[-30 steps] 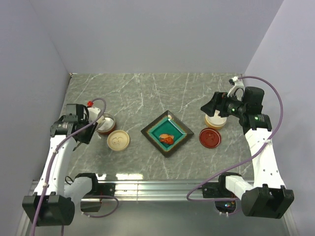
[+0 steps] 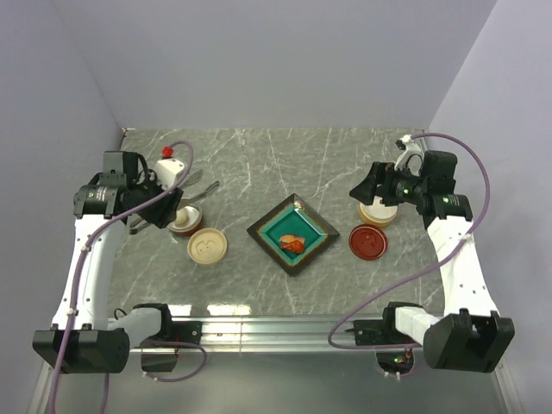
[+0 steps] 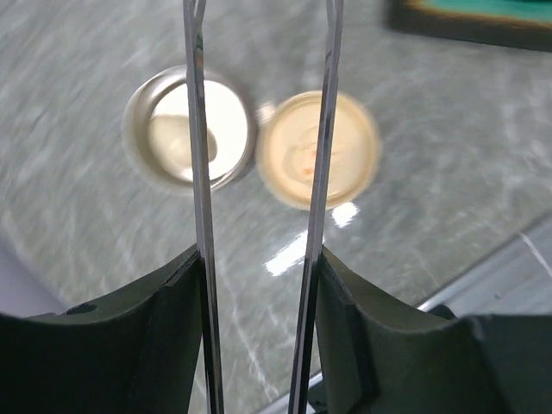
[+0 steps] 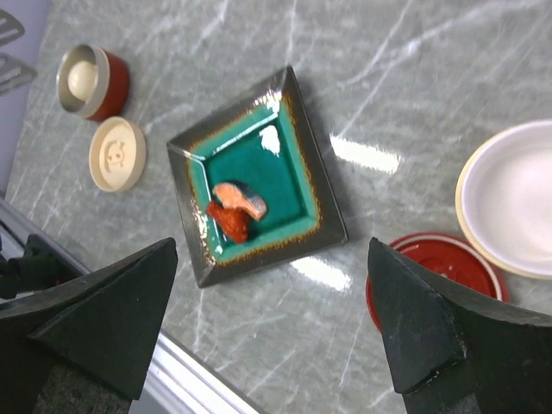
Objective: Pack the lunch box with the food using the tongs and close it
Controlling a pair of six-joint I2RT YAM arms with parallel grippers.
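Note:
A green square dish (image 2: 274, 224) with a dark rim holds salmon (image 4: 248, 200) and a red-orange piece (image 4: 228, 222). At left, a round bowl (image 3: 228, 129) holds something pale, with a cream lid (image 2: 207, 246) beside it. My left gripper hangs above the bowl, its long fingers apart and nothing seen between them. My right gripper (image 2: 362, 191) stands open at the right, above a white bowl (image 4: 509, 198) and a red lid (image 2: 367, 242).
The grey marble top (image 2: 224, 164) is clear at the back. A metal rail (image 2: 259, 332) runs along the front edge. Walls stand at both sides and behind.
My left arm has risen and moved toward the back of the table, above the bowl. The right arm has shifted very slightly; the dishes are unmoved.

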